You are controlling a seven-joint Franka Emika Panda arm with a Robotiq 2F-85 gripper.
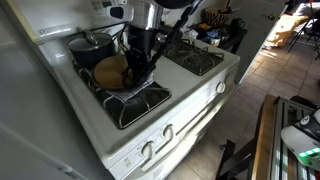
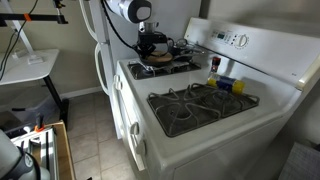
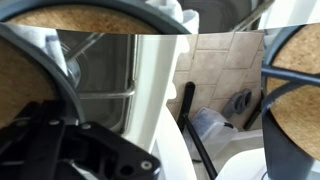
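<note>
A round pan with a brown inside [image 1: 110, 72] sits over the front-left burner, beside a dark lidded pot [image 1: 91, 47]. At the pan's right side is my gripper [image 1: 133, 80], low against the rim and hiding part of it. In exterior view 2 the arm reaches down to the pan [image 2: 160, 58] at the far end of the stove. The wrist view shows dark rims and brown round surfaces close up, with the dark gripper at lower left. It looks shut; I cannot make out anything between its fingers. A pale, cloth-like patch [image 3: 42, 40] lies close by.
Burner grates [image 1: 135, 105] lie in front of the pan, and another set [image 2: 205, 108] is empty. Small bottles [image 2: 214, 68] and a yellow item [image 2: 238, 87] stand at the back panel. Tiled floor lies before the stove.
</note>
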